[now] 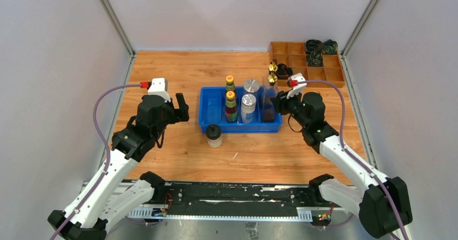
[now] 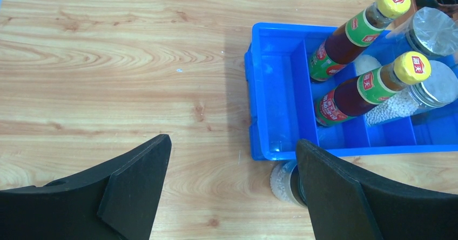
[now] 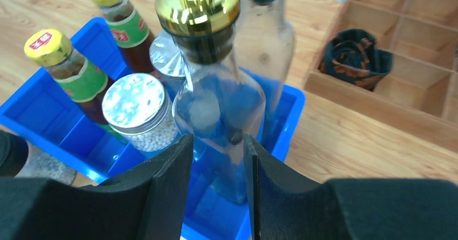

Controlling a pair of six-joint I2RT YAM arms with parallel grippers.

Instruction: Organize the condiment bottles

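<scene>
Two clear glass bottles with gold caps stand in the right end of the blue tray (image 1: 211, 128). The nearer glass bottle (image 3: 219, 107) is upright, just beyond the fingers of my right gripper, which is part open and close against it. Two yellow-capped sauce bottles (image 2: 345, 45) and two silver-lidded jars (image 1: 248, 107) fill the middle compartments. In front of the tray, outside it, stands a black-lidded jar (image 1: 214, 136). My left gripper is open and empty, left of the tray; its right finger partly hides that jar.
The tray's leftmost compartment (image 2: 280, 99) is empty. Behind and right, a wooden divided box (image 1: 288, 48) holds several dark items. Bare table (image 1: 162, 67) lies left of the tray and along the front.
</scene>
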